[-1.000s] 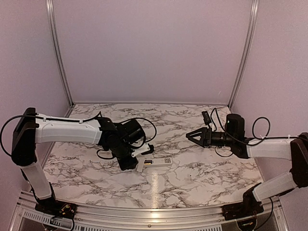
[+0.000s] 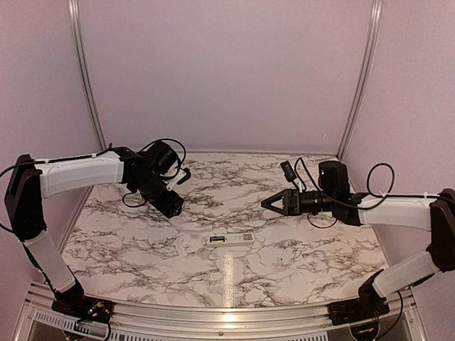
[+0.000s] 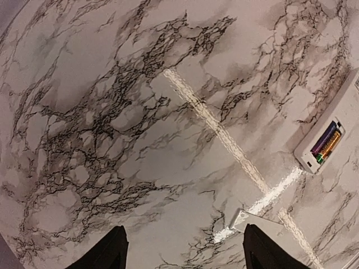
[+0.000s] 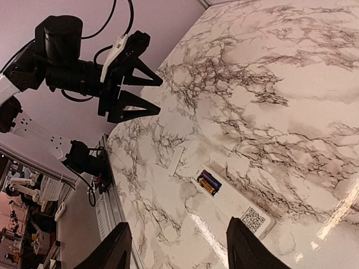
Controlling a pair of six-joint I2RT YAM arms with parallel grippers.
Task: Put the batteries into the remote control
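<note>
The white remote control (image 2: 237,239) lies on the marble table. Two batteries, one dark purple and one orange-gold, sit side by side in its open compartment, also visible in the right wrist view (image 4: 208,182). A small white cover piece (image 3: 256,223) lies apart, beside the remote's compartment end. My left gripper is raised above the table to the left of the remote, open with nothing between its fingers. My right gripper hangs to the right of and above the remote, open and empty.
The marble table (image 2: 142,263) is mostly clear around the remote. Pale walls stand at the back and both sides, with a metal rail (image 2: 270,312) along the front edge. Strips of reflected light mark the table.
My left arm has moved up and left, away from the remote, and the white piece has moved left, away from the remote's end. My right arm has shifted slightly left and up.
</note>
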